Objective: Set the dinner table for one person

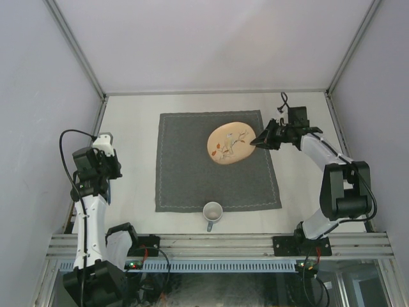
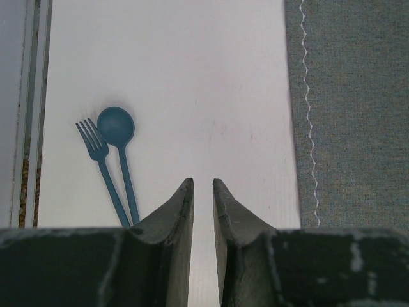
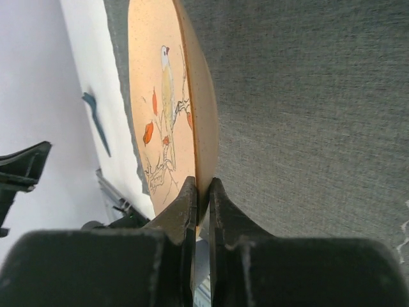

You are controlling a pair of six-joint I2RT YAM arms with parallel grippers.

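My right gripper (image 1: 259, 142) is shut on the rim of a tan plate (image 1: 230, 142) with a bird drawing. The plate is over the grey placemat (image 1: 192, 173), toward its upper right. In the right wrist view the plate (image 3: 169, 109) looks tilted, its edge (image 3: 203, 128) between the fingers. A grey mug (image 1: 213, 211) stands at the placemat's lower edge, handle toward the front. My left gripper is slightly open at the table's left, nothing in its narrow gap. Left of it lie a blue fork (image 2: 99, 153) and spoon (image 2: 118, 131), heads touching.
Bare white table (image 1: 131, 128) surrounds the placemat, with free room on its left and right. Metal rails (image 1: 217, 92) and pale walls bound the table. The front rail (image 1: 217, 240) runs just beyond the mug.
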